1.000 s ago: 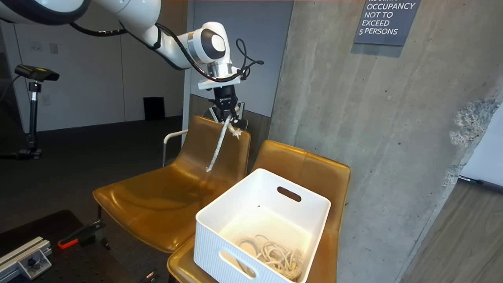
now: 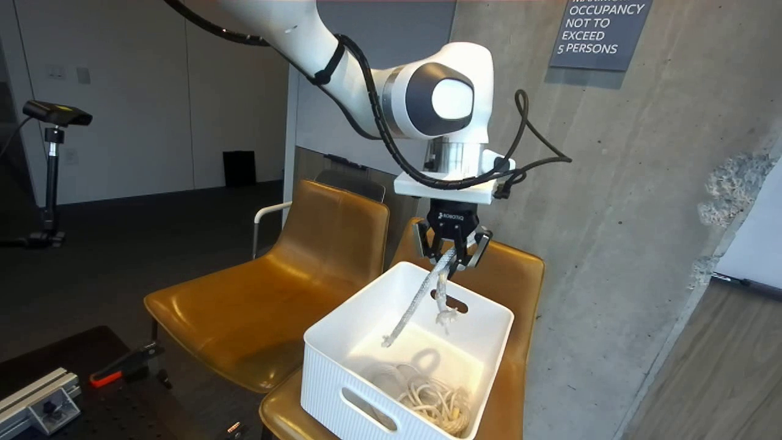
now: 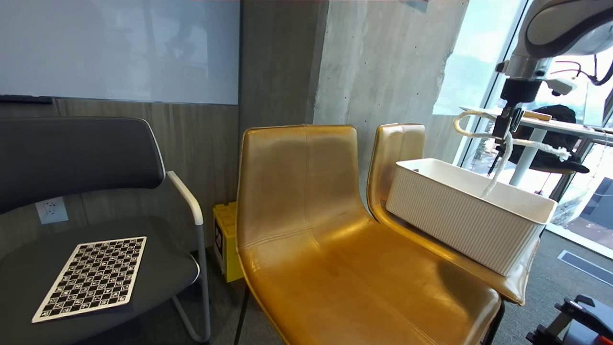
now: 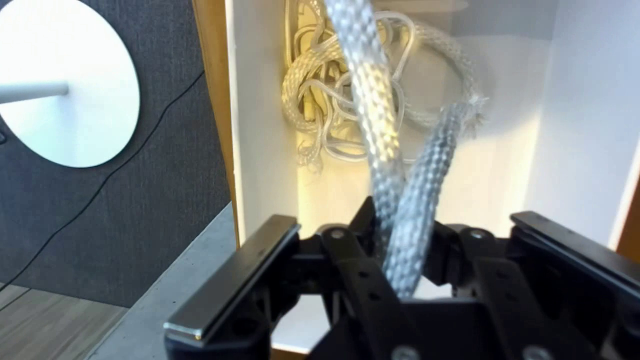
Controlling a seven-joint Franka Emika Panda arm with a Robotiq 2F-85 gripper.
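Observation:
My gripper (image 2: 451,265) is shut on a white braided rope (image 2: 415,304), just above the far end of a white bin (image 2: 327,368). One rope end dangles down inside the bin's rim; a shorter frayed end (image 2: 445,316) hangs beside it. In the second exterior view a loop of the rope (image 3: 461,122) sticks out to the left of the gripper (image 3: 503,135). From the wrist, the rope (image 4: 376,114) rises out from between the dark fingers. On the bin's floor lies a tangled heap of pale cords (image 4: 327,90).
The bin rests on a tan chair (image 3: 374,189), against a concrete wall (image 2: 623,242). A second tan chair (image 2: 220,308) beside it is empty. The bin floor nearer the wall is bare.
The arm has moved right and toward the camera with the rope, from above the left chair to over the bin. Bin and cord heap look unmoved.

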